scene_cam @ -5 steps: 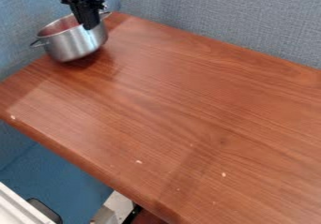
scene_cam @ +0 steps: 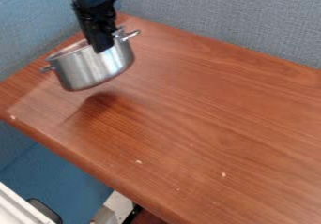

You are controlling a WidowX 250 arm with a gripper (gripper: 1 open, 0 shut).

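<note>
A steel pot (scene_cam: 88,68) with side handles hangs tilted above the left end of the wooden table, its shadow on the wood below. My black gripper (scene_cam: 103,42) comes down from the top onto the pot's upper right rim, near one handle, and appears shut on it; the fingertips are hard to make out.
Grey-blue padded walls (scene_cam: 226,22) border the table at the back and left. The middle and right of the tabletop are clear. At the bottom left, white and dark objects (scene_cam: 19,209) lie beyond the table's edge.
The pot and my gripper have moved toward the camera and to the right, away from the back corner. The pot is now higher off the table and more tilted.
</note>
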